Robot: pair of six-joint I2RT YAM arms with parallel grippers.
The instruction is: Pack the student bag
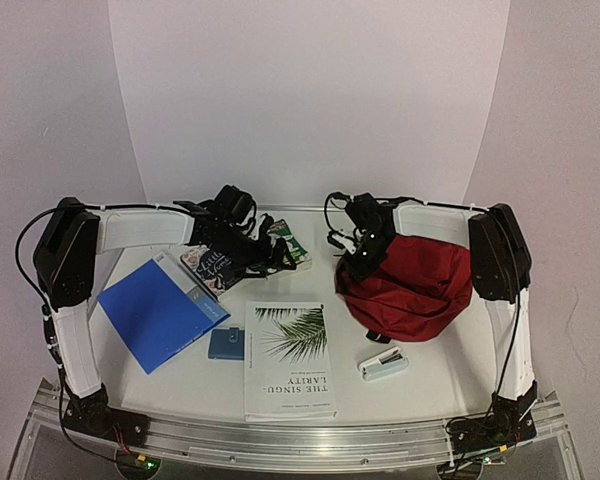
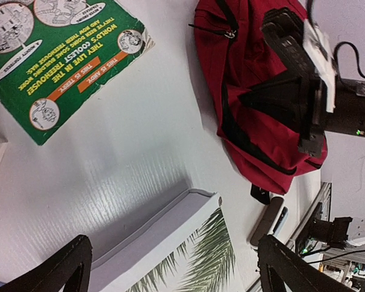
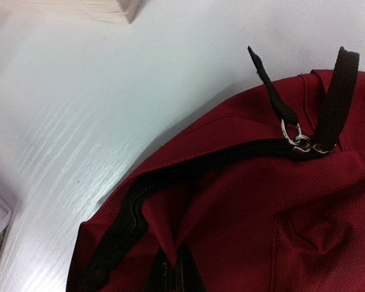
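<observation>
The red bag (image 1: pixel 415 300) lies slumped at the right of the table. At its left edge my right gripper is shut on a raised fold of red cloth beside the black zipper (image 3: pixel 213 159). In the top view that gripper (image 1: pixel 352 264) is partly masked by its own arm. My left gripper stands open above the table, its fingers wide apart and nothing between them. Beneath and beside it are a green book (image 1: pixel 292 243) and a dark lettered book (image 1: pixel 208 268), both partly covered by the arm.
A blue folder (image 1: pixel 158 315) lies at the left, with a small blue wallet (image 1: pixel 226 344) beside it. The white palm-leaf book (image 1: pixel 288 375) occupies the front middle, and a stapler (image 1: pixel 383 364) sits in front of the bag. Bare table shows between book and bag.
</observation>
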